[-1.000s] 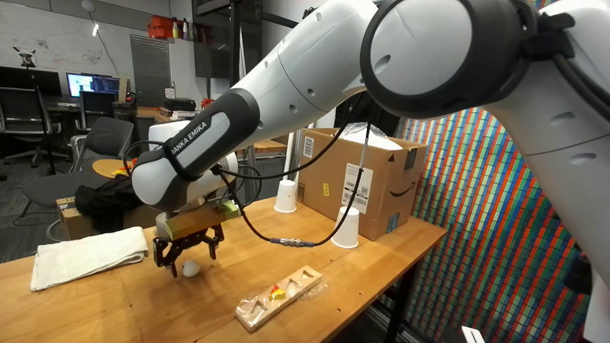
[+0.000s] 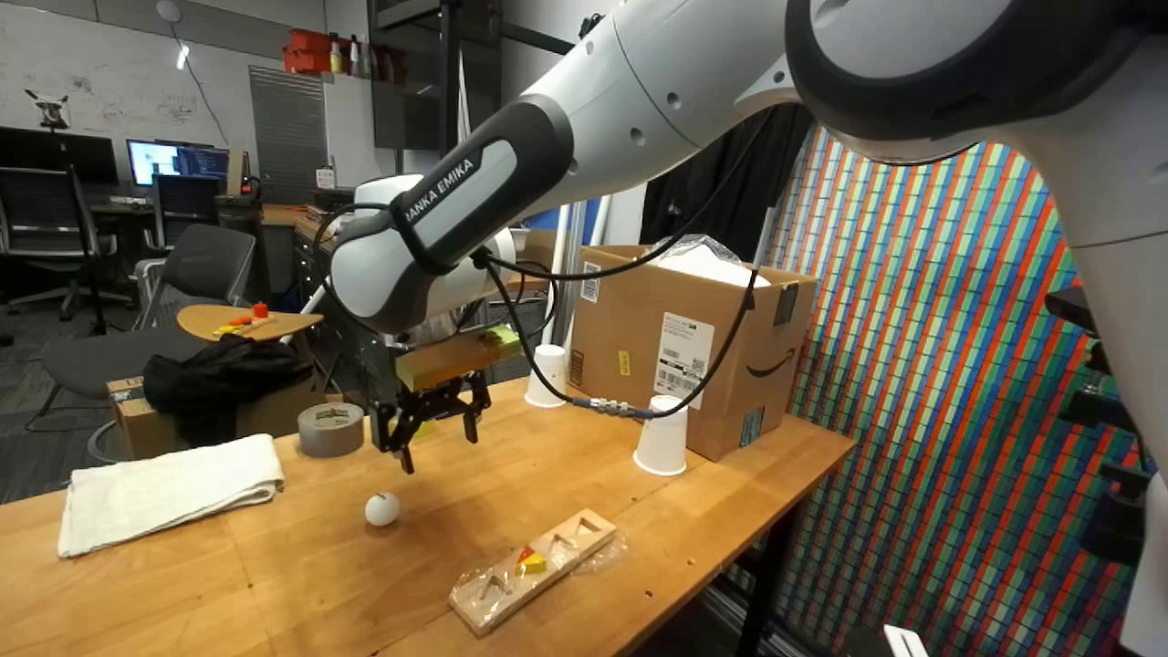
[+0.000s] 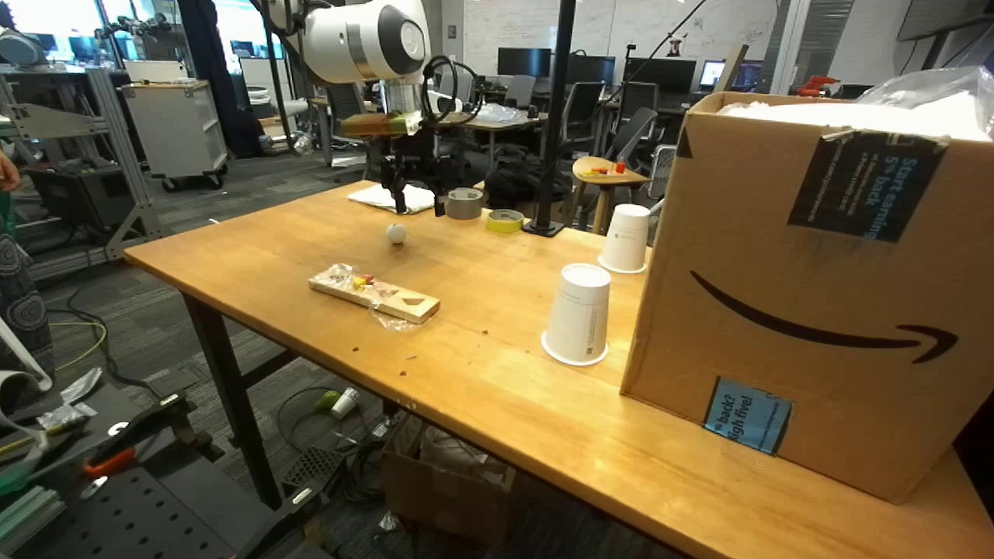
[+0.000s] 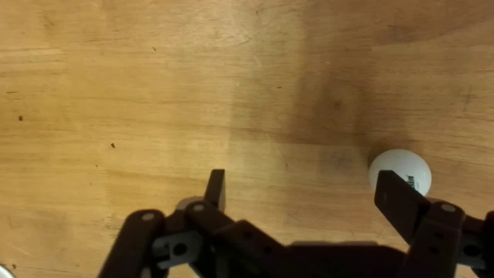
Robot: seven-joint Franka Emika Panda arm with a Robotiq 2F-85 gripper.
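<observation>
A small white ball [image 2: 382, 508] rests on the wooden table [image 2: 328, 597]. Above the tabletop my gripper [image 2: 440, 451] hangs open, with clear space between its two fingers. In the wrist view the ball [image 4: 403, 162] shows beyond the right finger [image 4: 400, 199], whose tip covers its lower edge. The gap between the fingers holds only bare wood. From the second exterior view, the ball [image 3: 396, 233] sits below the gripper [image 3: 420, 206], apart from it.
A wooden shape tray [image 2: 586, 535] in clear plastic lies near the front edge. Two upturned white cups [image 2: 662, 440] stand by a large cardboard box [image 2: 613, 328]. A folded white towel [image 2: 164, 493] and a grey tape roll [image 2: 330, 431] lie on the left.
My gripper has risen and shifted right in the first exterior view, away from above the ball. The ball has moved slightly to the right on the table.
</observation>
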